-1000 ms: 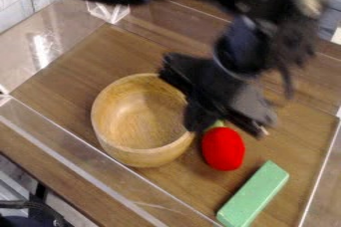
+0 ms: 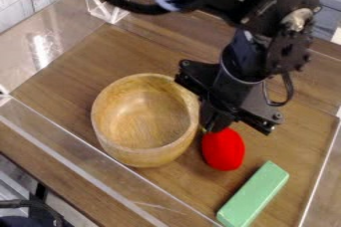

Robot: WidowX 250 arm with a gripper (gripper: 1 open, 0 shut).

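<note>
My gripper hangs low at the right rim of a wooden bowl, just above and behind a red rounded object. Its fingertips are partly hidden by its dark body, so I cannot tell how far apart they stand or whether anything is between them. A green block lies at the front right, apart from the red object.
The wooden table has clear room at the back left and right of the arm. Clear edge walls run along the left, front and right. A small clear rack stands at the back left.
The gripper has moved down toward the table near the red object and now looks smaller and sharper. The bowl, red object and green block have not visibly moved.
</note>
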